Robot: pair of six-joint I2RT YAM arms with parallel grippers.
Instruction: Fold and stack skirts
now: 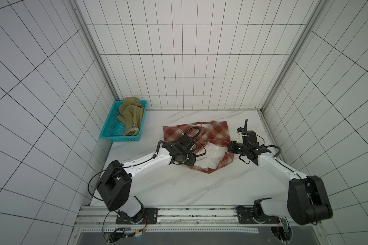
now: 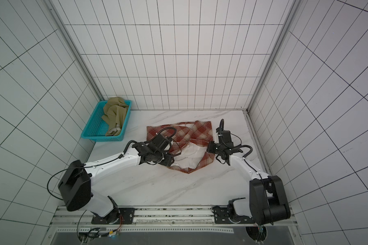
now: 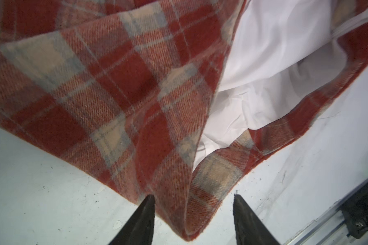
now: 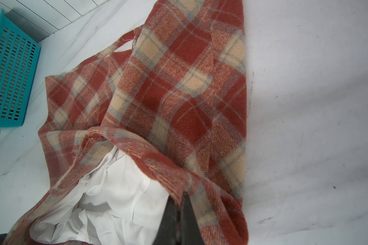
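A red plaid skirt (image 1: 198, 129) with white lining (image 2: 192, 154) lies rumpled on the table, its lining exposed toward the front. My left gripper is open above the skirt's front part, a pointed plaid fold between and below its fingers in the left wrist view. My right gripper is shut on the plaid edge at the skirt's right side, beside the white lining.
A teal basket (image 1: 109, 126) holding olive cloth (image 1: 130, 114) stands at the back left. The white marble table (image 1: 159, 192) is clear along the front and at the right. Tiled walls surround the sides and back.
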